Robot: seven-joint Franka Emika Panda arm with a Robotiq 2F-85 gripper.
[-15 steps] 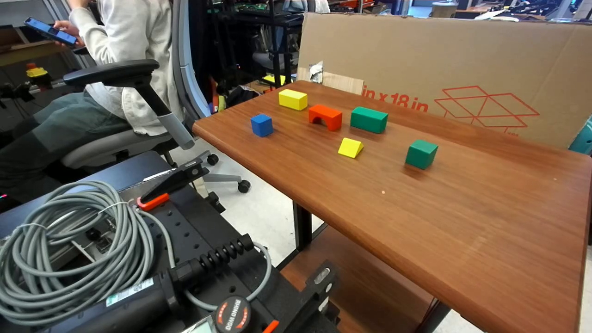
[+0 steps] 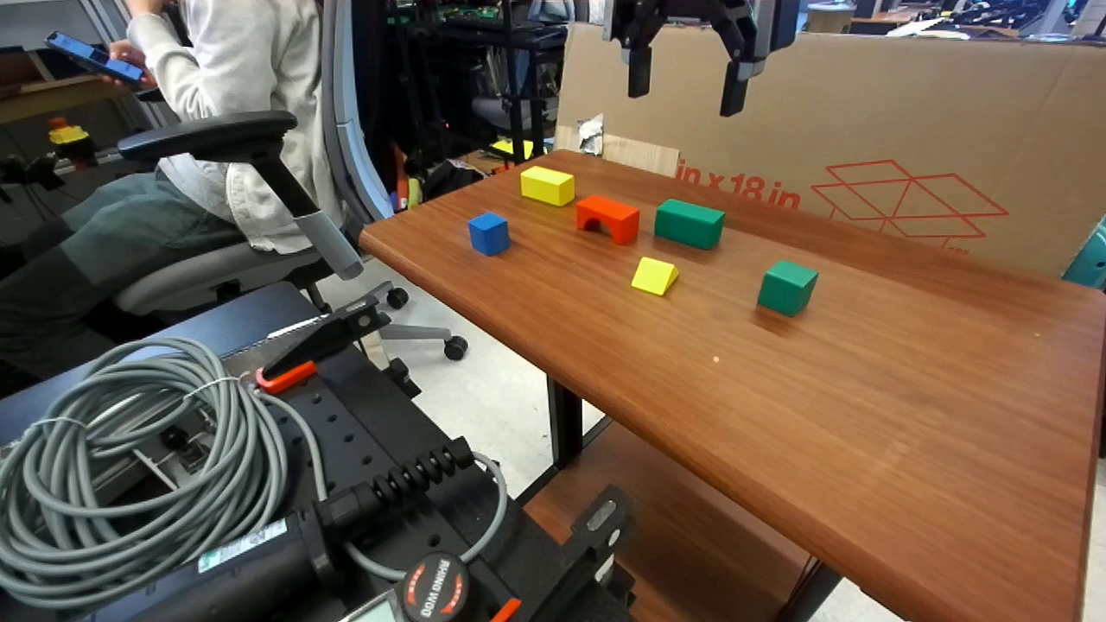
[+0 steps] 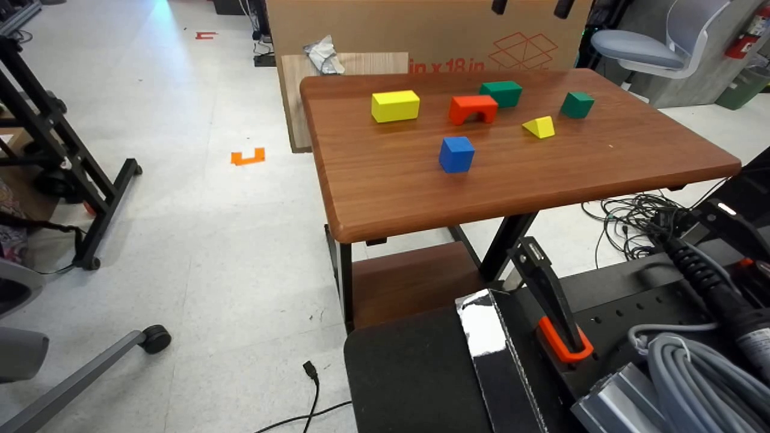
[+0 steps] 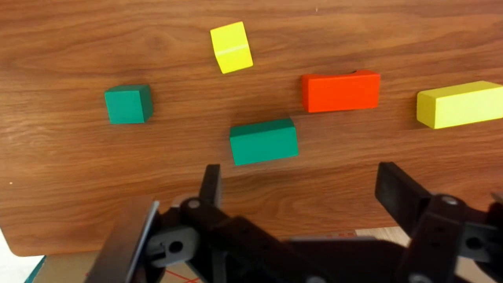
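Several wooden blocks lie spread over the brown table [image 2: 881,415]. Toward its back are a long green block [image 2: 689,224], an orange-red arch block [image 2: 608,218] and a long yellow block [image 2: 547,186]. Nearer the front lie a blue cube [image 2: 489,234], a small yellow wedge [image 2: 655,276] and a green cube [image 2: 788,288]. High above the back edge hangs my gripper [image 2: 685,87], open and empty. In the wrist view its fingers [image 4: 212,184] stand wide apart, with the long green block [image 4: 265,144] lying beyond the gap. The blue cube is out of the wrist view.
A cardboard sheet [image 2: 912,135] stands upright along the table's back edge. The table's right part is bare in the first exterior view. A person sits in a chair beyond the left end, and a black cart [image 2: 415,518] with coiled cable stands in front.
My gripper has come into the top of the first exterior view, where it was absent a second ago. The blocks have stayed where they were.
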